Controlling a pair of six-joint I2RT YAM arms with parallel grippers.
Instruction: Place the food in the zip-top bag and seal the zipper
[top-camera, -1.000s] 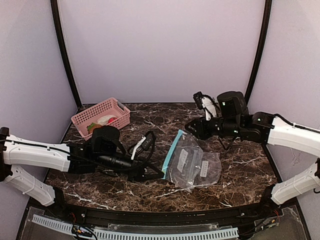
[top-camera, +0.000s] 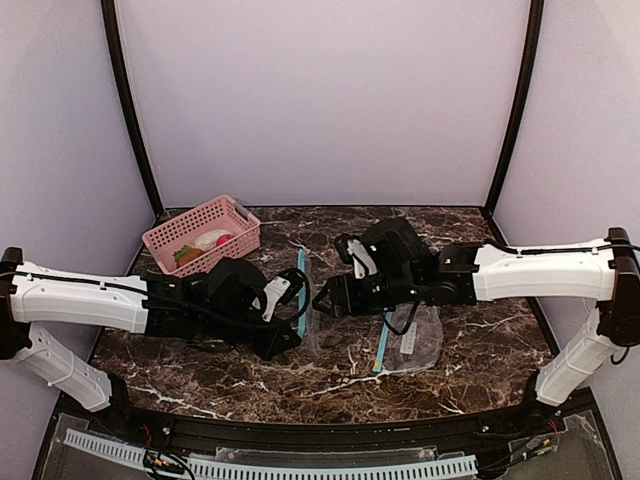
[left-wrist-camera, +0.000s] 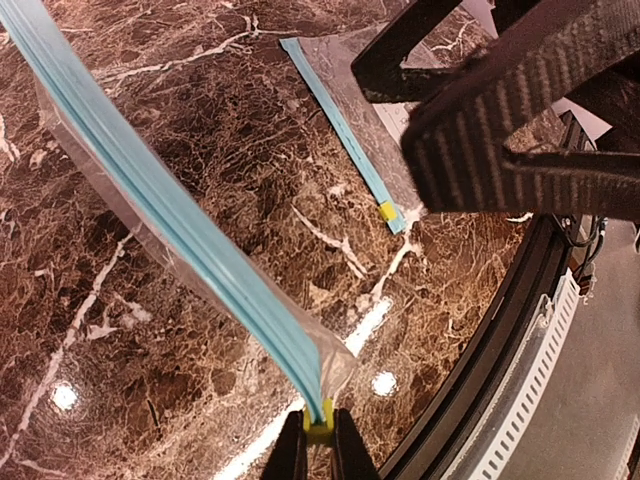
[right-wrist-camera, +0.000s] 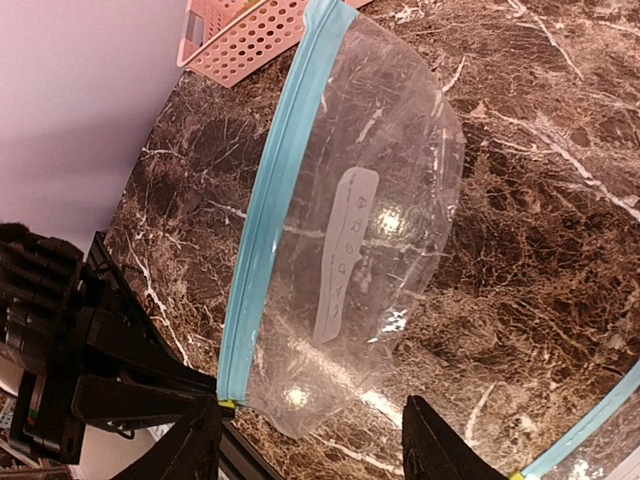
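A clear zip top bag (right-wrist-camera: 370, 240) with a light blue zipper strip (left-wrist-camera: 190, 230) hangs from my left gripper, shut on the yellow-tipped end of that strip. My right gripper is part open just beside the bag, its fingers empty. A second bag (top-camera: 415, 340) lies flat on the marble table to the right, its blue strip showing. The food (top-camera: 210, 242), a pale piece with green, brown and red items, sits in the pink basket (top-camera: 165, 242) at the back left.
The marble table (top-camera: 270, 390) is clear at the front and back right. Walls (top-camera: 60, 220) enclose it at the sides and back, with a dark rail along the front edge.
My left gripper has drawn the held bag leftward, off the flat bag. My right gripper has moved left and toward the front, close to the held bag.
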